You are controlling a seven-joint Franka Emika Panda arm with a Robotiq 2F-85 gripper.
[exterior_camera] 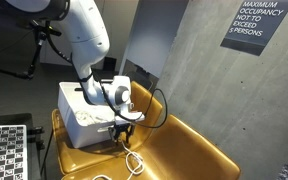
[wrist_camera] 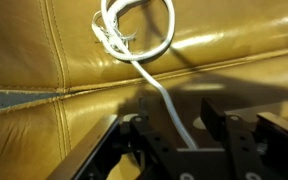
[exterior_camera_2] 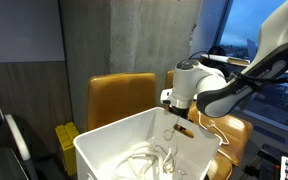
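Observation:
A white rope [exterior_camera: 134, 160] lies in loose curves on the tan leather seat. In the wrist view, one strand of the rope [wrist_camera: 166, 98] runs down from a frayed loop on the seat and passes between the fingers of my gripper. The fingers stand apart, with space between the strand and each finger. Low over the seat, beside the white box [exterior_camera: 76, 128], is my gripper [exterior_camera: 122, 136] in the first exterior view. From the second exterior view, the box wall [exterior_camera_2: 109, 143] appears to hide the fingertips.
More white rope [exterior_camera_2: 142, 160] lies inside the box. The leather backrest [exterior_camera: 189, 140] and a grey wall [exterior_camera: 174, 75] rise behind the seat. Bare seat leather extends to the right of the rope. A black-and-white checkered board [exterior_camera: 4, 150] stands at the left front.

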